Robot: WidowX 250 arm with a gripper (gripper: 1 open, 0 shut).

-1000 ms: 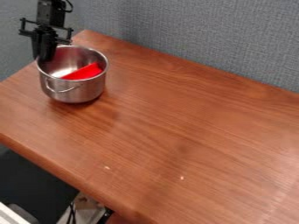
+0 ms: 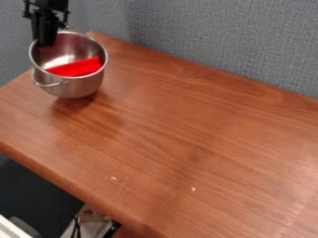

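A steel pot (image 2: 69, 82) with a wire handle on its side is held up just above the wooden table at the far upper left. Inside it lies a red object (image 2: 76, 67). My black gripper (image 2: 44, 41) is at the pot's back left rim, pointing down. Its fingers are closed, with the thin rim between them.
Most of the wooden table (image 2: 205, 139) is bare to the right and front. A grey fabric partition (image 2: 211, 42) runs along the back. Past the front left edge are a dark area and some cables.
My gripper and the pot have shifted left over the last second, the gripper also a little up in the view. The red object has moved along inside the pot.
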